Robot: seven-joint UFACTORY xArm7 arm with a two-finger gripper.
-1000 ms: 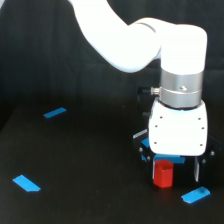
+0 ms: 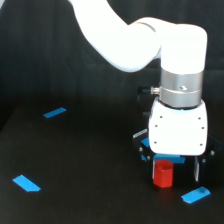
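Observation:
A small red cube [image 2: 163,174] rests on the dark table at the lower right of the camera view. Just above and around it hangs my gripper [image 2: 174,172], pointing down from its white hand. My gripper's fingers, their pale pads standing out against the black background, are open wider than the cube, which sits near the left finger and well clear of the right.
Blue tape strips lie on the table: one at the upper left [image 2: 55,112], another at the lower left [image 2: 26,184] and a third at the lower right [image 2: 196,195]. More blue [image 2: 170,158] shows behind the hand. The table's left and middle are clear.

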